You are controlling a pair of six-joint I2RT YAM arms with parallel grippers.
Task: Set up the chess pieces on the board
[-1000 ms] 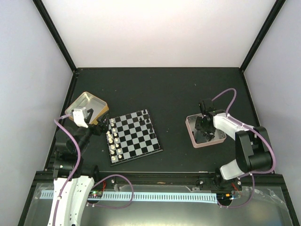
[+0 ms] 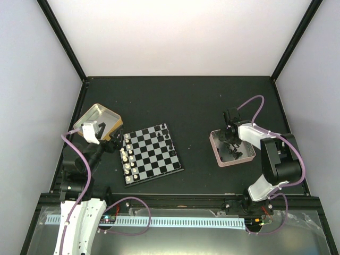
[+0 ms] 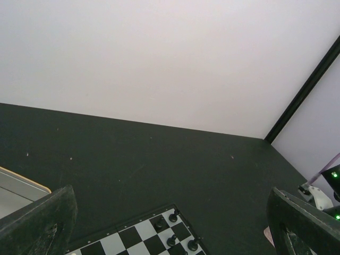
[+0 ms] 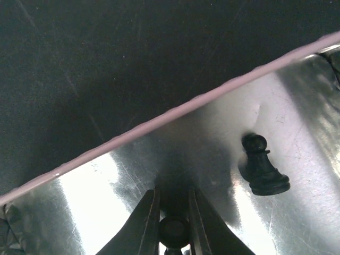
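Observation:
The chessboard [image 2: 151,154] holds white pieces along its left side and several black pieces along its right. My left gripper is open at the board's left, empty. My right gripper is down in the pink-rimmed metal box [image 2: 232,162], its fingertips close around the head of a dark piece [image 4: 173,234]; whether they grip it is unclear. A black pawn [image 4: 263,170] lies on its side in the box to the right of the fingers.
A tan-rimmed box [image 2: 95,111] stands at the back left, beside my left arm. The table's middle and back are otherwise clear.
My right arm has shifted slightly left and toward the back over the pink box since a second ago. The left arm and board look unchanged.

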